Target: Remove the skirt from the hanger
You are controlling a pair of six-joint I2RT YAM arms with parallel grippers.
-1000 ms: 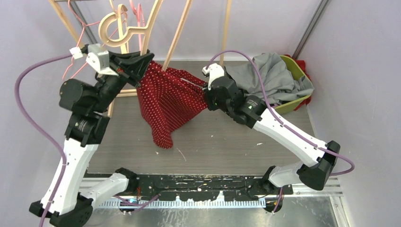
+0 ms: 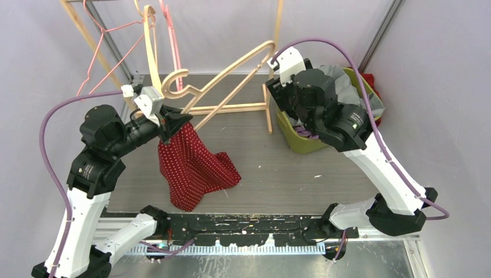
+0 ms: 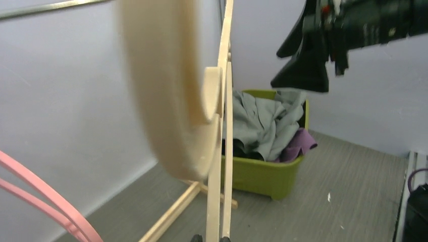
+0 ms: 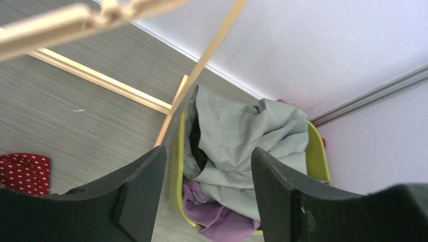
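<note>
A pale wooden hanger [image 2: 234,66] is held by my left gripper [image 2: 184,120], shut on one end of it. Its hook curls back toward the left, and its other end reaches out near the right arm. Below the left gripper hangs the red skirt with white dots [image 2: 194,165]; whether it is still on the hanger or pinched with it cannot be made out. In the left wrist view the hanger [image 3: 214,166] runs upward, its hook blurred in front. My right gripper is open and empty, above the green basket; a corner of the skirt [image 4: 25,174] shows at lower left.
The green basket [image 2: 301,145] stands at the right, holding grey and purple cloth. Pink hangers [image 2: 98,49] and a wooden one hang at the back left. A wooden rack bar [image 2: 226,109] lies low behind. The floor at front centre is clear.
The right gripper, earlier at the skirt's edge, is now apart from it and has moved right and back. The hanger has swung over to the right; the skirt hangs lower and bunched.
</note>
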